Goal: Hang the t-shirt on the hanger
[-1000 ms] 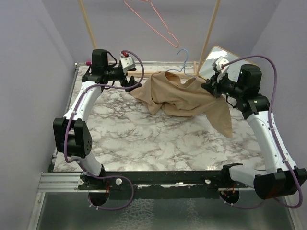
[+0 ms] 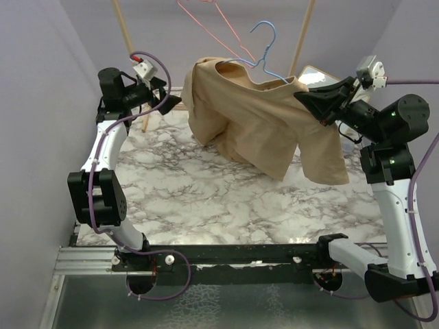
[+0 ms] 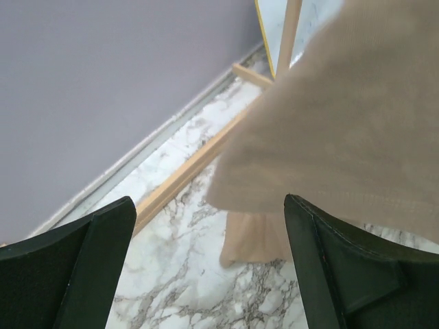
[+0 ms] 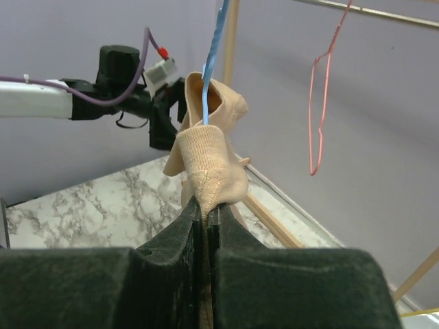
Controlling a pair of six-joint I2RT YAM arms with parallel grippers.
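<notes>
A beige T-shirt (image 2: 240, 116) hangs in the air with a blue hanger (image 2: 267, 51) set into its upper opening. My right gripper (image 2: 312, 99) is shut on the shirt's collar edge; in the right wrist view ribbed fabric (image 4: 209, 164) runs between its fingers. My left gripper (image 2: 163, 99) stands open, apart from the shirt's left end, with nothing between its fingers; in the left wrist view the cloth (image 3: 329, 137) is just beyond them.
A pink hanger (image 4: 319, 116) hangs from a metal rail (image 4: 367, 11) on wooden posts (image 2: 122, 26). Wooden bars lie along the back of the marble table (image 2: 192, 205), whose front half is clear. A white board stands at the back right.
My right gripper has lifted the shirt and blue hanger and moved right and nearer the top camera. My left gripper has moved leftward, away from the shirt.
</notes>
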